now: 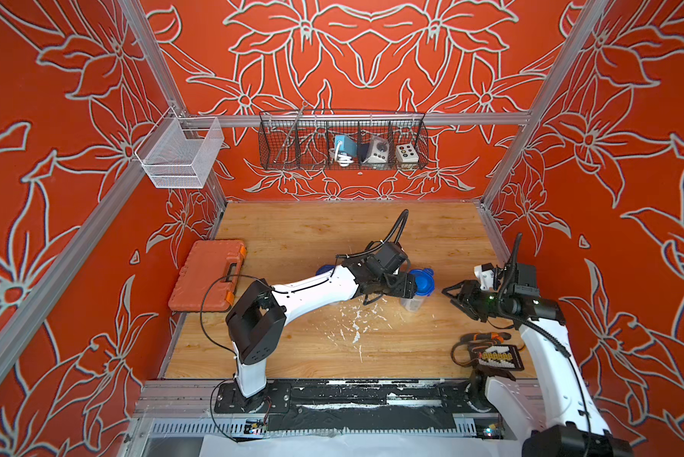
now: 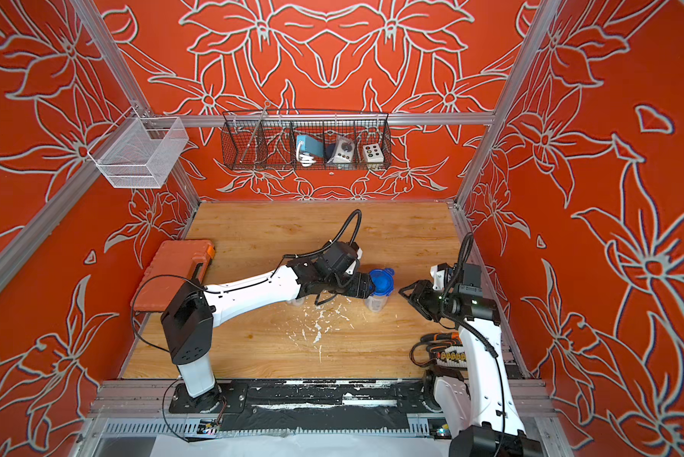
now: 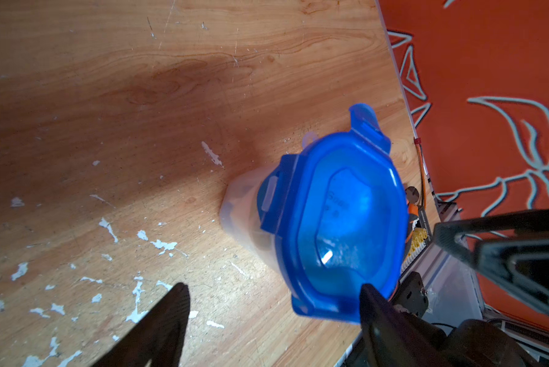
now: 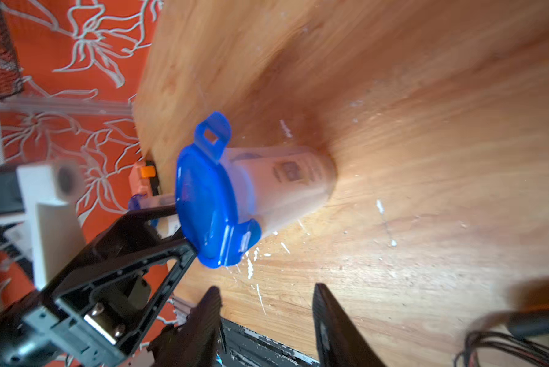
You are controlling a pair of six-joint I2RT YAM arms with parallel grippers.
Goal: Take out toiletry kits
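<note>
A clear plastic container with a blue latched lid (image 1: 422, 282) stands on the table at middle right; its lid fills much of the left wrist view (image 3: 341, 220). My left gripper is open, with the container just beyond and between its fingertips. My right gripper is open, a little to the right of the container, with nothing between its fingers. A second blue-lidded item (image 1: 325, 271) is partly hidden behind the left arm.
An orange case (image 1: 203, 278) lies at left. Cables and a tool pouch (image 1: 496, 355) lie at front right. A black wire basket (image 1: 296, 156) and a white one (image 1: 174, 167) hang on the walls. The back of the table is clear.
</note>
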